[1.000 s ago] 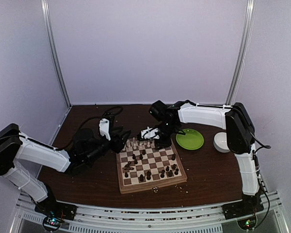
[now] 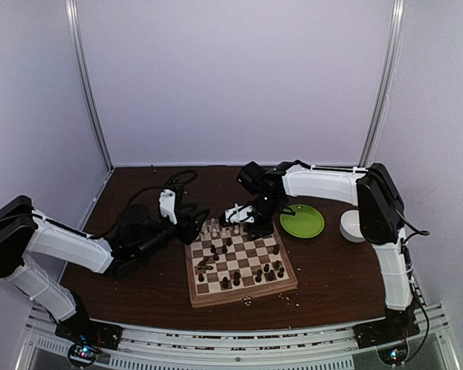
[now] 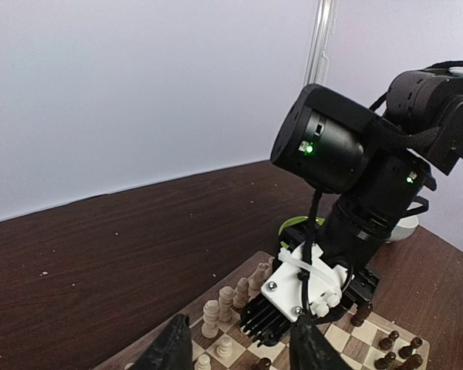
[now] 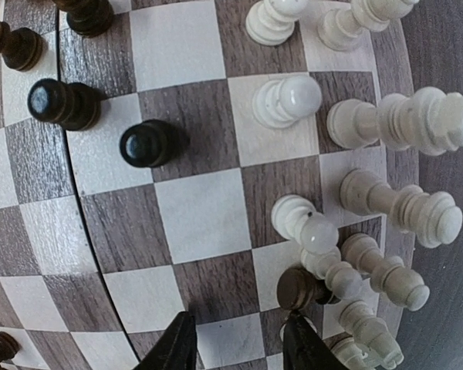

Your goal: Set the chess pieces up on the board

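The chessboard (image 2: pixel 241 299) lies on the dark table with dark and white pieces on it. White pieces (image 4: pixel 393 208) stand along its far edge, with white pawns (image 4: pixel 287 100) in front of them. Among the white ones sits a dark piece (image 4: pixel 295 288), close to one fingertip of my right gripper. That gripper is open over the board, its gap empty; a white piece is partly hidden behind the same finger. Several dark pieces (image 2: pixel 225 282) are spread over the near half, one dark piece (image 2: pixel 205 267) seemingly on its side. My left gripper hangs open and empty at the board's far-left corner.
A green plate (image 2: pixel 302 221) and a white bowl (image 2: pixel 353 226) stand right of the board, near the right arm. Both grippers are close together over the far side. Bare table (image 2: pixel 324 293) lies to the right front.
My right arm has shifted very slightly toward the front and right. The left arm and the pieces in plain sight look the same.
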